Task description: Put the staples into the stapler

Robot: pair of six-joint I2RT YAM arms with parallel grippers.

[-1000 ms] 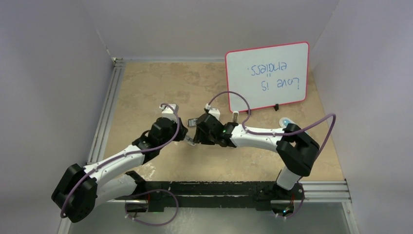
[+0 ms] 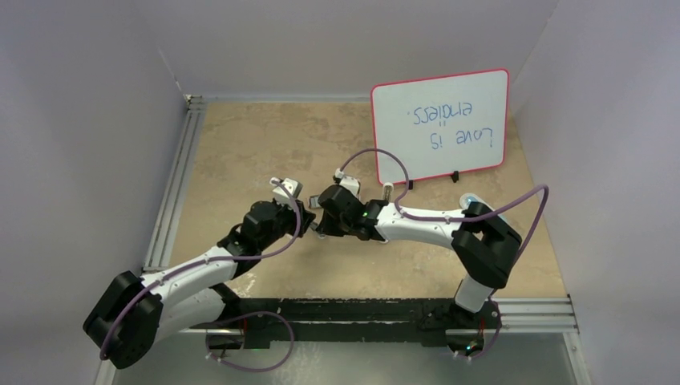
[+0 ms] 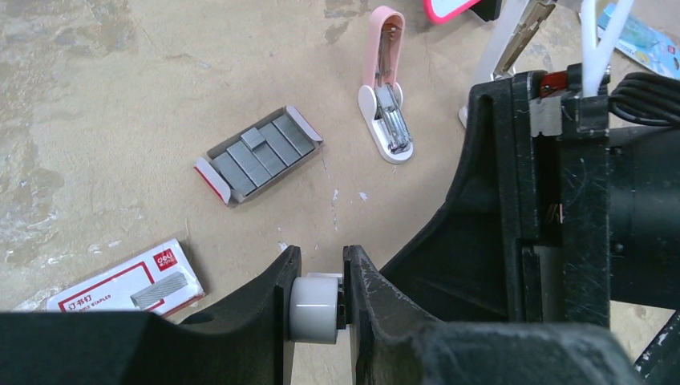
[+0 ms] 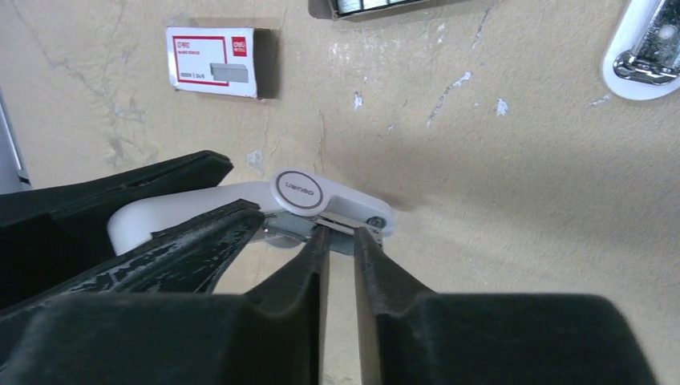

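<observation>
A white stapler (image 4: 341, 202) with a bare metal strip along its side is held in the left gripper, which is shut on it. From the left wrist view only the stapler's white end (image 3: 313, 309) shows between the fingers. My right gripper stands part open right at the stapler's metal strip, its fingertips a narrow gap apart. Whether a loose piece sits between those tips is hard to make out. An open tray of grey staple strips (image 3: 269, 159) lies on the table, and the printed staple box (image 3: 132, 281) lies near it.
A pink-and-white stapler (image 3: 383, 96) lies opened beyond the tray. Another white stapler (image 3: 507, 48) is partly hidden by the right arm. The whiteboard (image 2: 439, 120) stands at the back right, and a blue package (image 3: 641, 40) lies near it.
My left gripper has shifted slightly right and toward the front, closing up to the right gripper. The right arm has barely moved. Less of the stapler shows between them from above.
</observation>
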